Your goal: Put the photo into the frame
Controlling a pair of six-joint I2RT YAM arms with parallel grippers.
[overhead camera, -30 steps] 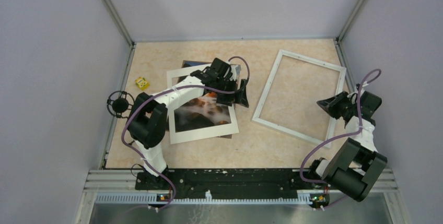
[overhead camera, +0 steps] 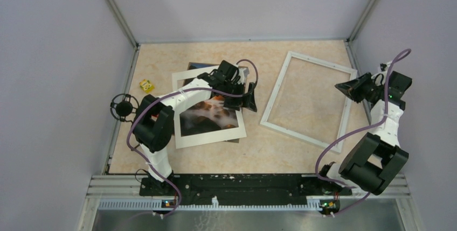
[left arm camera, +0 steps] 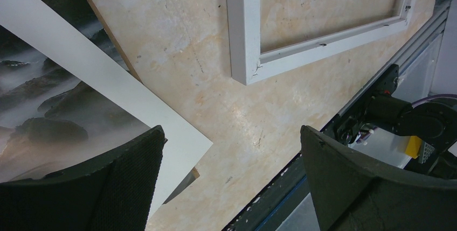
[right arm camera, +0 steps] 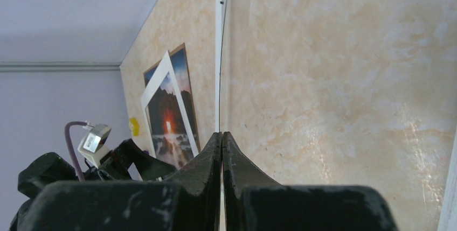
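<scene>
On the left half of the table lies the photo (overhead camera: 207, 118), a dark landscape with a glowing orange part, overlaid by a white mat border (overhead camera: 210, 138). An empty white frame (overhead camera: 276, 88) lies flat on the right half, bare table showing inside it. My left gripper (overhead camera: 252, 97) hangs open over the mat's right edge; in the left wrist view nothing is between its fingers. Above the right side of the frame is my right gripper (overhead camera: 339, 88), shut, with its fingertips together in the right wrist view and the edge of a thin clear sheet seen between them.
A small yellow object (overhead camera: 146, 85) sits near the left edge of the table. Brown backing (overhead camera: 233, 140) peeks out under the mat. Between mat and frame runs a strip of clear table. Walls stand close at left, right and back.
My right arm has moved slightly right and toward the back of the table, its gripper remaining above the frame's right side. The left arm, photo and frame look unmoved.
</scene>
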